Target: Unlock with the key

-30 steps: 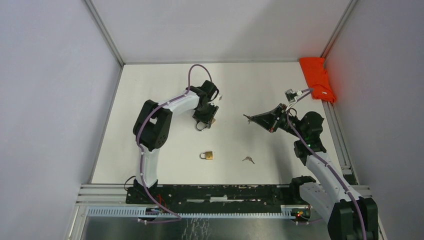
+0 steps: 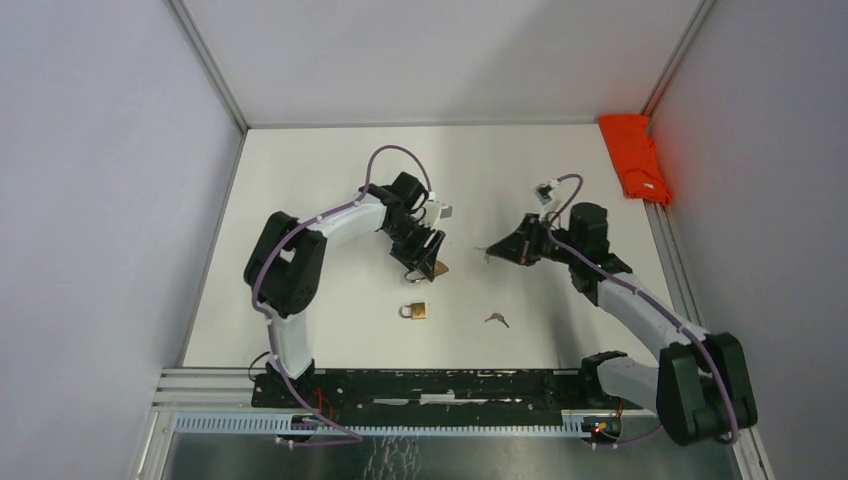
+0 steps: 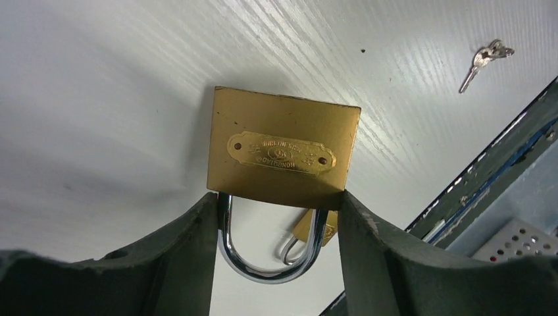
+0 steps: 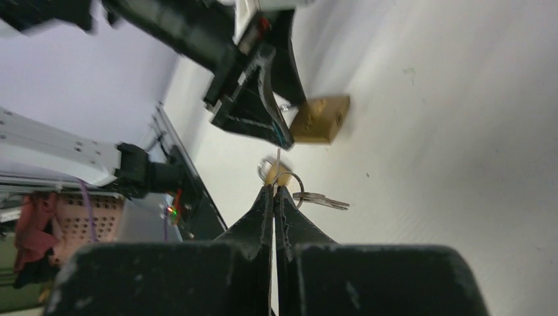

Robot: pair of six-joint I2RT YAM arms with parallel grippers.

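Note:
A large brass padlock (image 3: pixel 283 148) with a steel shackle is between the fingers of my left gripper, which is shut on it. Its engraved face shows in the left wrist view, with the shackle pointing down between the fingers. From above, the left gripper (image 2: pixel 428 264) is near the table's middle. My right gripper is shut on a key; its thin shaft projects past the fingertips, and a ring with another key (image 4: pixel 321 200) hangs beside it. The held key is apart from the padlock (image 4: pixel 320 120), to its right from above. The keyhole cannot be made out.
A small brass padlock (image 2: pixel 418 311) lies on the white table below the left gripper. A pair of keys (image 2: pixel 496 319) lies to its right. A red cloth (image 2: pixel 636 155) sits at the back right corner. Elsewhere the tabletop is mostly clear.
My right gripper has moved left with the key, closer to the padlock. The left gripper has come toward the front edge and slightly right, still around the large padlock.

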